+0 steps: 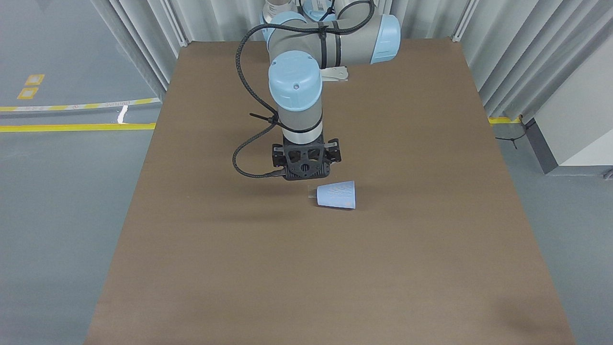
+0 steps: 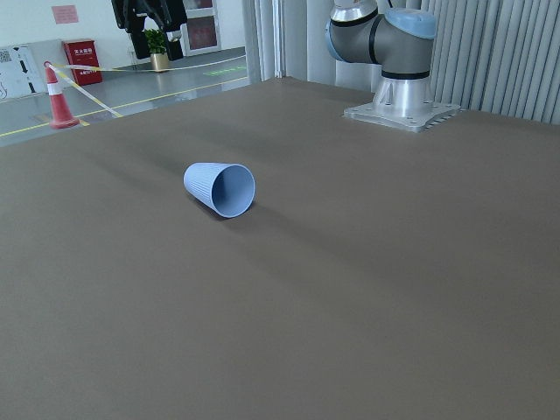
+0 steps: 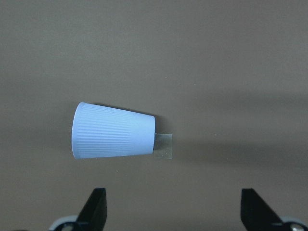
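A light blue ribbed cup (image 1: 336, 194) lies on its side on the brown table, its open end toward the camera in the left view (image 2: 210, 184). In the wrist view the cup (image 3: 113, 131) has a small clear piece (image 3: 162, 146) at its narrow end. My black gripper (image 1: 305, 158) hangs above the table just behind the cup in the front view. In the wrist view it (image 3: 173, 204) is open, its two fingers wide apart below the cup, with nothing between them.
The brown table (image 1: 230, 258) is otherwise clear around the cup. My arm's base plate (image 2: 359, 114) stands at the back edge, with pale curtains behind it.
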